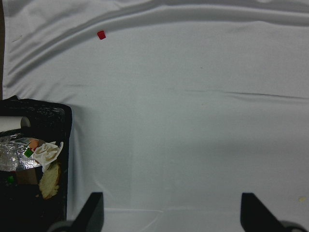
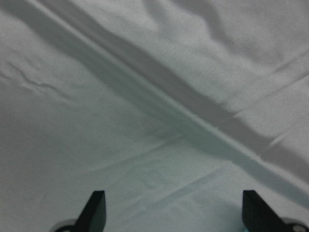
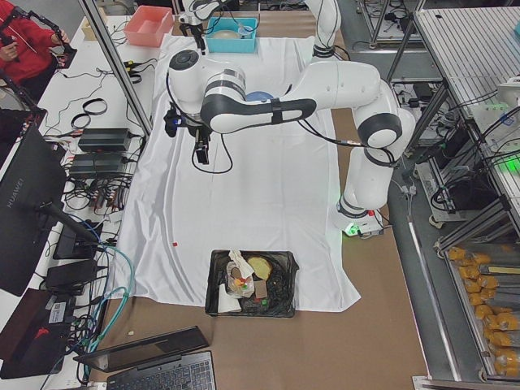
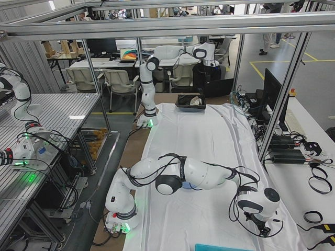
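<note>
Both arms reach over a white cloth (image 3: 227, 203). In the left wrist view my left gripper stands open above the cloth, a small red piece (image 1: 101, 35) lying ahead of it. A black tray (image 1: 65, 125) at the left holds crumpled foil (image 1: 12, 154), a white tissue (image 1: 47, 153), bread (image 1: 49, 181) and scraps. In the right wrist view my right gripper is open over bare, creased cloth.
A blue bin (image 3: 231, 42) and pink bin (image 3: 149, 28) stand at the top of the camera left view. A blue round object (image 3: 258, 97) is partly hidden behind an arm. Monitors and cables crowd one side.
</note>
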